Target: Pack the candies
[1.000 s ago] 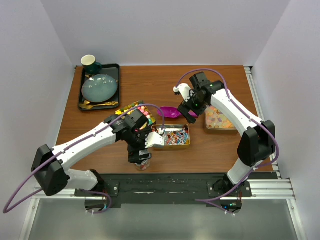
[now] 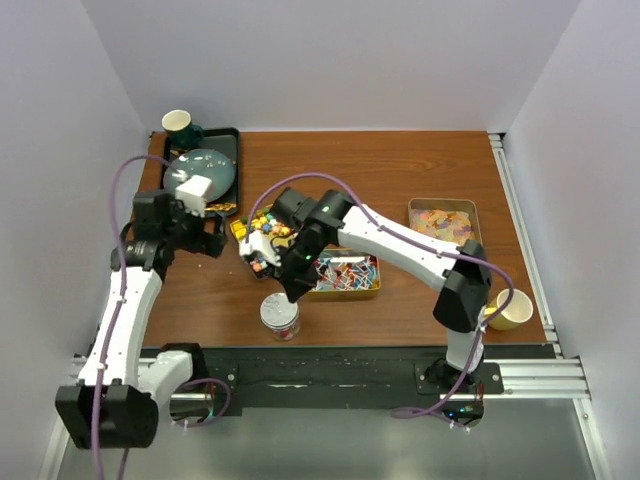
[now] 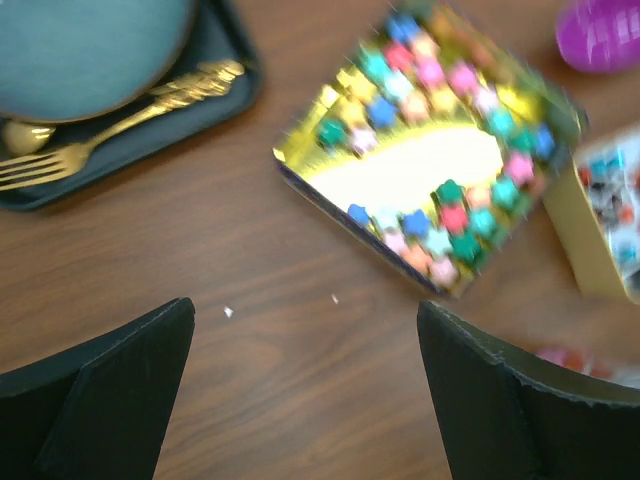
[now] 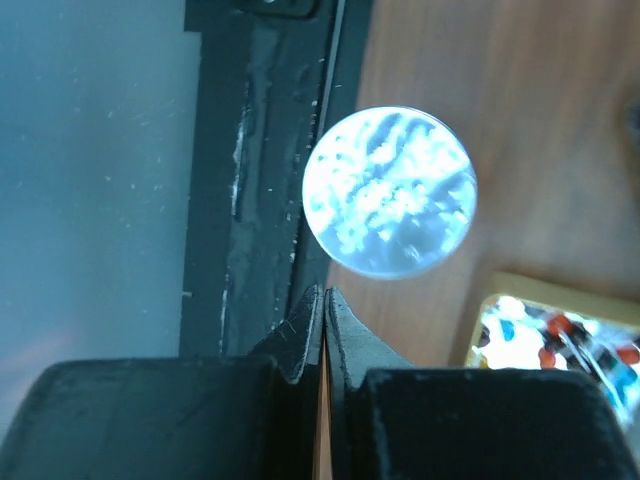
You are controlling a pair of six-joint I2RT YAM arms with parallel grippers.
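Note:
In the top view, the clear jar (image 2: 280, 318) with a silver lid (image 4: 390, 192) stands near the table's front edge. My right gripper is shut just beside that lid in the right wrist view, with nothing visible between its fingertips. Over the left part of the table, my left gripper is wide open and empty. Star-shaped candies (image 3: 428, 70) lie in a shallow tray (image 3: 345, 220), around a bare patch. A box (image 2: 345, 294) of small lollipops on white sticks sits to its right. The purple scoop (image 3: 602, 35) shows only partly in the left wrist view.
A black tray (image 2: 225, 143) with a grey-blue plate (image 2: 210, 168) and gold cutlery is at the back left, a green mug (image 2: 180, 128) at its corner. On the right are a container (image 2: 443, 203) of jelly-like candies and a yellow mug (image 2: 514, 311). The back middle is clear.
My left gripper has moved from the jar to the left and back. My right gripper has swung left and forward from the scoop to the jar, and the lid is uncovered.

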